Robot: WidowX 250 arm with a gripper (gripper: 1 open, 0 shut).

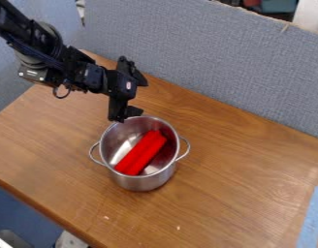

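Observation:
A steel pot (163,172) with two loop handles stands on the wooden table, holding a red elongated object (141,152) that lies diagonally inside it. My black gripper (131,95) hangs open just above and behind the pot's back rim, reaching in from the upper left. I see nothing held between its fingers.
The wooden table (252,174) is bare to the right and front left of the pot. A grey padded wall (220,53) runs along the back. A light blue strip (312,218) lies at the right edge.

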